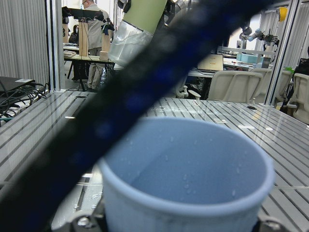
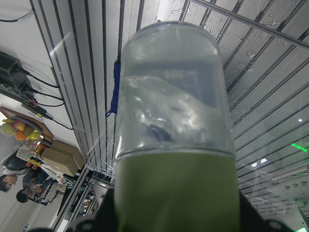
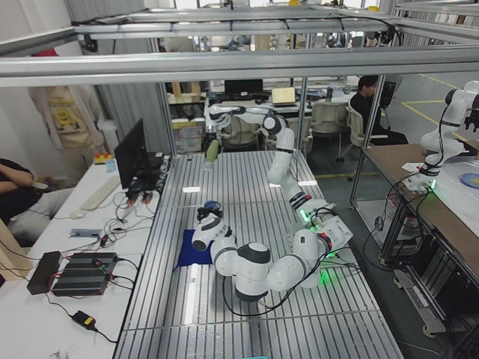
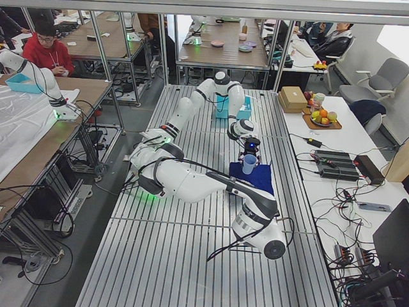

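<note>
My left gripper [image 4: 250, 146] is shut on a light blue cup [image 1: 186, 183], upright above a dark blue cloth [image 3: 191, 247]; droplets show inside the cup, and a dark blurred strap crosses the left wrist view. My right gripper is shut on a bottle [image 2: 175, 188] with a green body and clear end, held raised and tilted above the far part of the slatted table in the camera left view.
A light blue bin [image 4: 222, 105] sits at one end of the slatted table [image 3: 172, 299]. Side tables hold electronics [image 3: 82, 273], cables, fruit [image 4: 323, 116] and a box [image 4: 292, 99]. Water drops lie on the slats.
</note>
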